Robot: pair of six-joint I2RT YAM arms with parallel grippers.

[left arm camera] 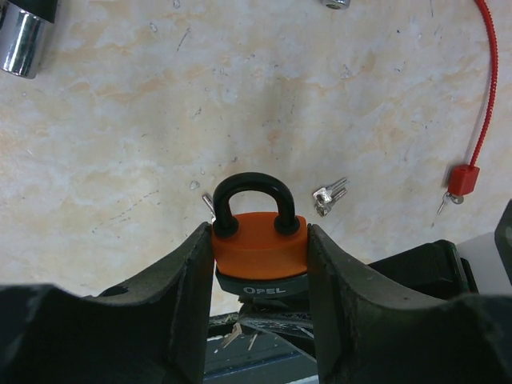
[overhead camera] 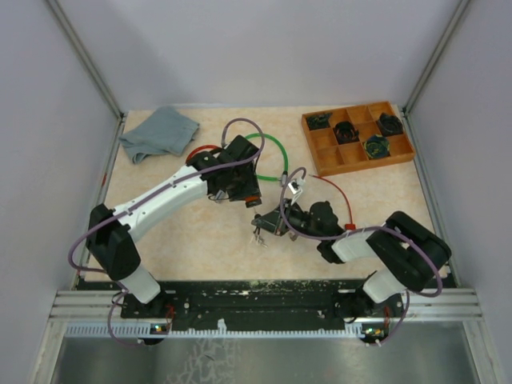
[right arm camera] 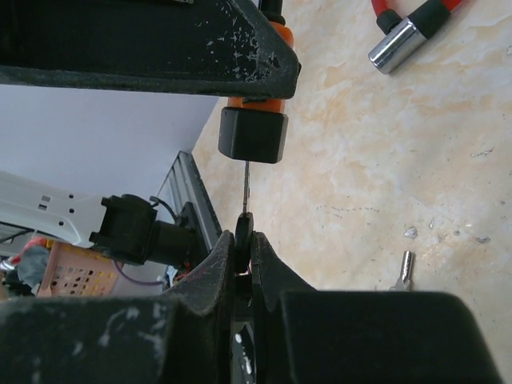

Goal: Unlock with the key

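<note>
An orange padlock (left arm camera: 260, 244) with a black shackle and dark base is pinched between the fingers of my left gripper. Both ends of the shackle sit in the body. My right gripper is shut on the black head of a key (right arm camera: 245, 224). In the right wrist view, the thin blade points up and meets the padlock's black underside (right arm camera: 253, 134); how deep it sits in the keyhole cannot be seen. From the top view, padlock and key come together above mid-table.
Small loose keys (left arm camera: 330, 196) lie on the table below the grippers. A red cable with a red lock (left arm camera: 464, 180) is to the right, and a green cable lock (overhead camera: 276, 144) lies behind. At the back are a grey cloth (overhead camera: 160, 132) and a wooden divided tray (overhead camera: 360, 166).
</note>
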